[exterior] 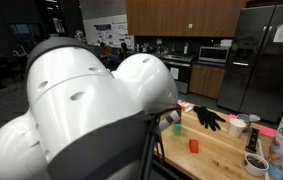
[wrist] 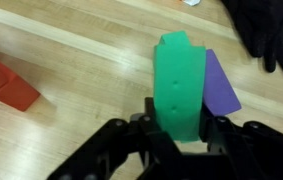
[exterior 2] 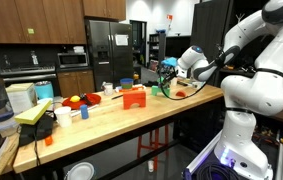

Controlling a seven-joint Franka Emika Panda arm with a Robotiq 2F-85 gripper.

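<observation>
In the wrist view a green block [wrist: 179, 80] stands out between the fingers of my gripper, which is shut on it. Behind the green block, partly covered by it, a purple block [wrist: 219, 85] lies on the wooden table. A red block [wrist: 3, 83] is at the left edge of the wrist view. From the first exterior view, a red block [exterior: 194, 146] shows on the table, with something green [exterior: 177, 129] beyond it; the arm hides much of the gripper there.
Black gloves [exterior: 208, 118] lie on the table, also at the upper right of the wrist view. A white cup [exterior: 236, 128] and a round bowl [exterior: 255, 164] stand to the right. A red box [exterior 2: 134, 99] sits on the long table. Bare wood surrounds the blocks.
</observation>
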